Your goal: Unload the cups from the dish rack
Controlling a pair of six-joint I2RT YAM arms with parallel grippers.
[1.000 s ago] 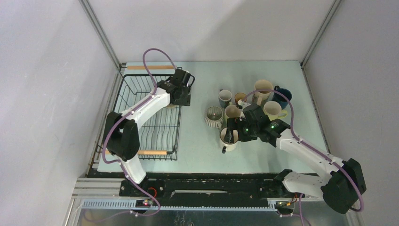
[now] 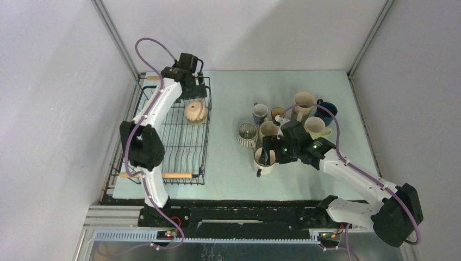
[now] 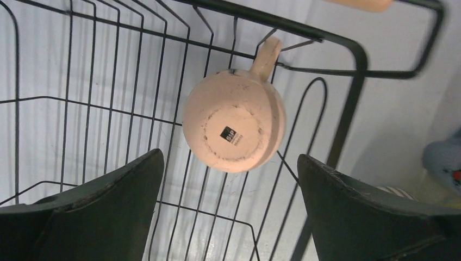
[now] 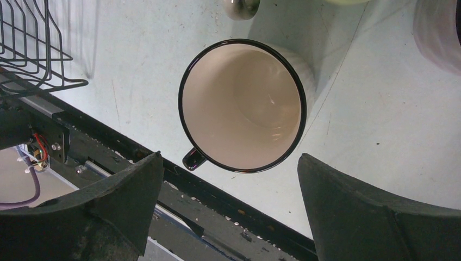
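A pinkish-beige cup [image 2: 194, 112] lies upside down in the black wire dish rack [image 2: 205, 142], near its right side. In the left wrist view the cup's base [image 3: 234, 133] faces me and its handle points up and right. Above the rack's far right part is my left gripper [image 2: 191, 93], open, its fingers [image 3: 108, 201] apart on either side of empty space below the cup in that view. My right gripper [image 2: 271, 150] stands open over an upright cream cup with a black rim [image 4: 244, 106]; nothing is between its fingers.
Several cups stand grouped on the table's right half, among them a striped cup [image 2: 247, 134], a dark blue cup [image 2: 326, 111] and a yellow-green-handled cup [image 2: 316, 127]. Bare table [image 2: 231, 98] lies between rack and cups.
My left gripper has moved left and toward the back, over the rack, and the beige cup has come into clear sight in the top view. The right arm has stayed still.
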